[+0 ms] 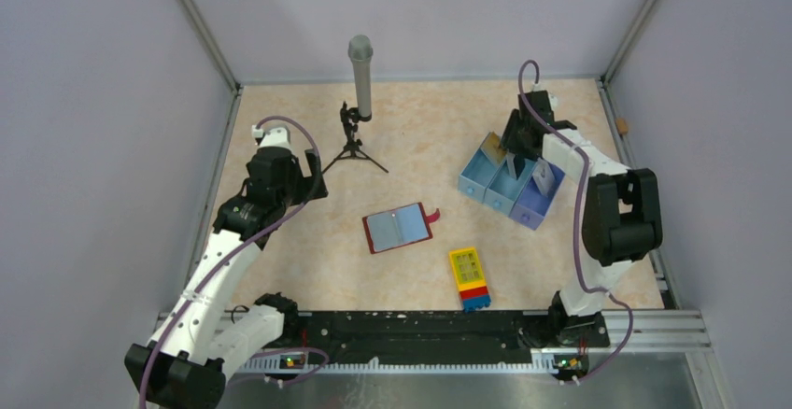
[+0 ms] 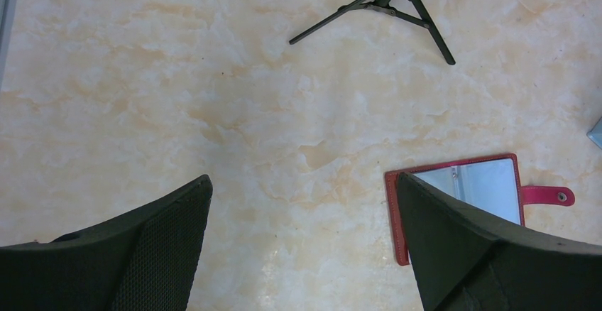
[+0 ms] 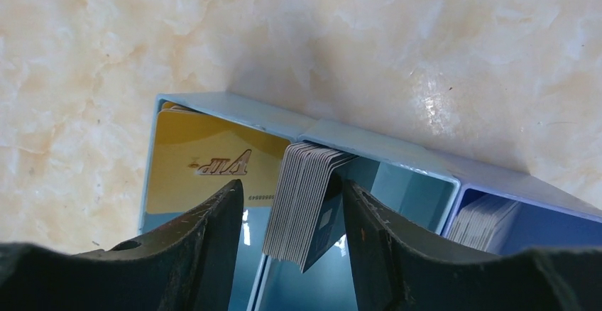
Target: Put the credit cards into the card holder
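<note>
In the top view the card holder (image 1: 397, 227) lies opened flat at the table's middle, with a red border, clear pockets and a red strap. A tilted stack of pale-edged cards (image 3: 298, 197) leans in the middle compartment of the blue box (image 1: 498, 199). My right gripper is over that compartment, its fingers on either side of the stack and parted wider than it, with a gap at the left finger. Gold cards (image 3: 206, 162) fill the left compartment's back; white cards (image 3: 484, 222) stand in the right one. My left gripper hangs open and empty, left of the holder.
A microphone (image 1: 361, 73) on a small tripod (image 1: 351, 136) stands at the back left. Toy bricks (image 1: 468, 272) in yellow, red and blue lie near the front edge. Bare table lies between the holder and the blue box.
</note>
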